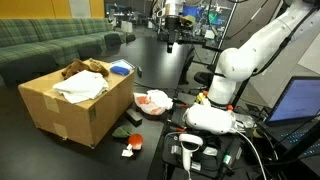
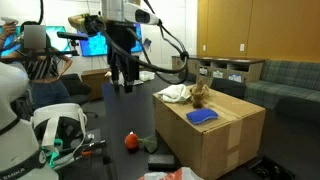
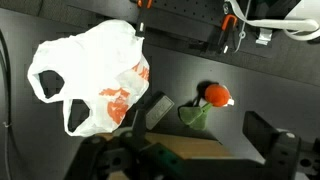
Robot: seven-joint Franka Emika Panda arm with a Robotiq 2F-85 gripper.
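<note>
My gripper is open, its dark fingers reaching in from the lower left and lower right of the wrist view with nothing held between them. It hangs high above the dark table, as exterior view 2 shows the gripper [image 2: 115, 86] well clear of everything. Below lie a round red object [image 3: 217, 95], a green item [image 3: 195, 116] touching or close beside it, and a dark grey block [image 3: 158, 111]. A crumpled white plastic bag [image 3: 88, 62] with orange-red print spreads to their right.
A cardboard box [image 2: 205, 145] stands beside these items. On its top are a white cloth [image 1: 82, 86], a brown stuffed toy [image 2: 199, 96] and a blue item [image 2: 202, 115]. Cables and tools [image 1: 190, 142] clutter the robot's base side. Bare table [image 1: 40, 150] shows before the box.
</note>
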